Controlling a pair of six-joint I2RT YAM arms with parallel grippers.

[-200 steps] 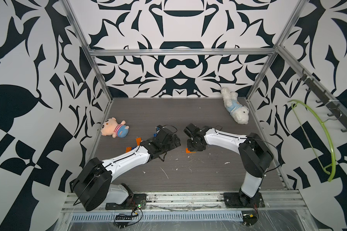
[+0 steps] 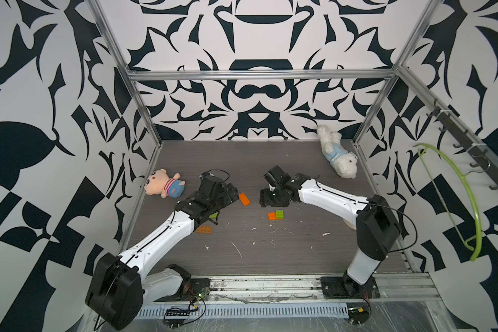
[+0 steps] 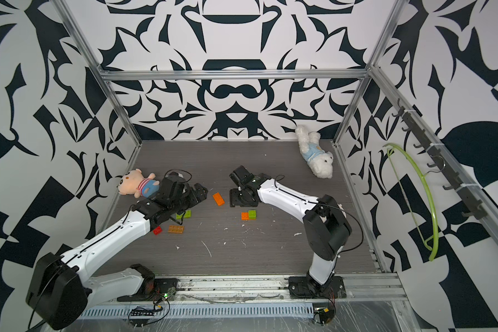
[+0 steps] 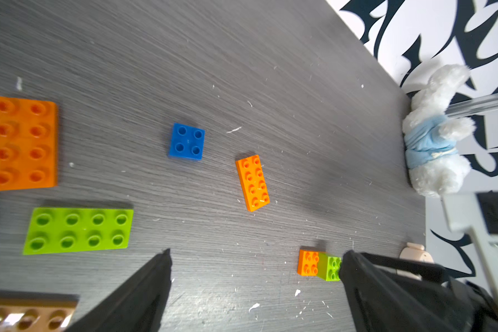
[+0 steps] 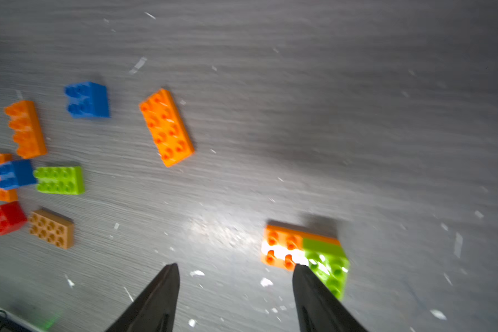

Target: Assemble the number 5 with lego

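An orange brick [image 5: 282, 246] with a green brick [image 5: 326, 272] at its right end lies on the table; whether they interlock I cannot tell. My right gripper hovers above and left of this pair, open and empty. Left of it, my left gripper is also open with nothing between its fingers. A loose orange brick [image 4: 253, 183] lies between the two arms, with a small blue brick [image 4: 187, 141] farther left. Toward the left are a long green brick [image 4: 78, 230], another orange brick [image 4: 23, 144] and a tan brick [image 4: 30, 316].
At the far left, a red brick [image 5: 6, 218] lies beside a blue brick [image 5: 16, 173] and more orange ones. A pink plush toy [image 2: 163, 183] is at the left wall, a white plush dog [image 2: 337, 152] at the back right. The table's back middle is clear.
My left arm has drawn back to the left, uncovering the loose orange brick. The right gripper has moved back and slightly left, off the orange and green pair, which now shows on the table.
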